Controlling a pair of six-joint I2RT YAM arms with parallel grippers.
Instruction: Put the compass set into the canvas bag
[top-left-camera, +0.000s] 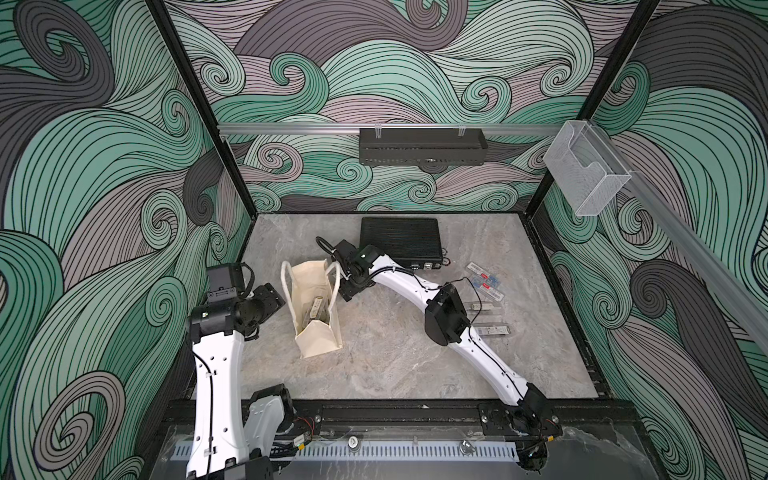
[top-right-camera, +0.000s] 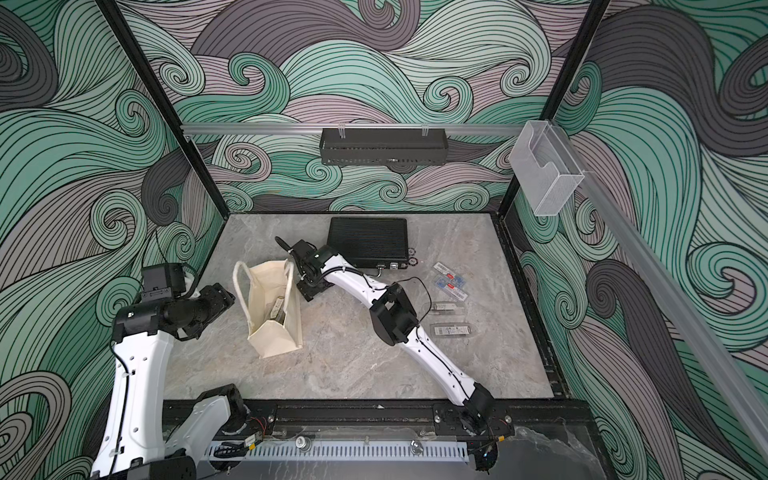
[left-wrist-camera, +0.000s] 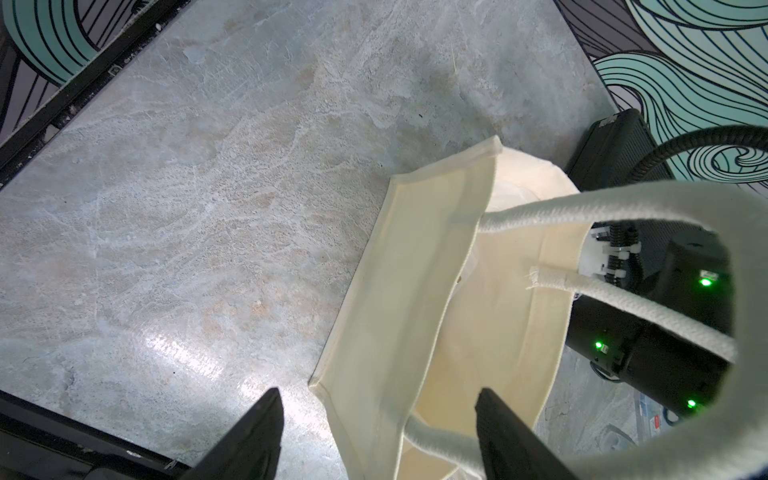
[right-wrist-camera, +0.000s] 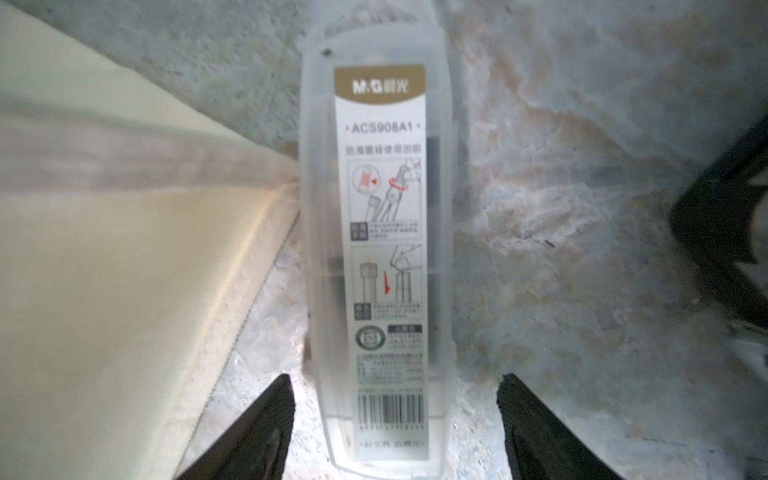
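A clear plastic compass set with a white label lies on the table beside the canvas bag. My right gripper is over its lower end, fingers apart on both sides with gaps to the case. The cream canvas bag stands upright, its mouth open and its handles up. Inside it rests another labelled case. Left of the bag, my left gripper is open with nothing held; a rope handle passes by its fingers in the left wrist view.
More labelled cases, including one near the right, and blue-and-red packs lie on the right side. A black ribbed box lies flat at the back, close to the right arm. The front middle of the table is clear.
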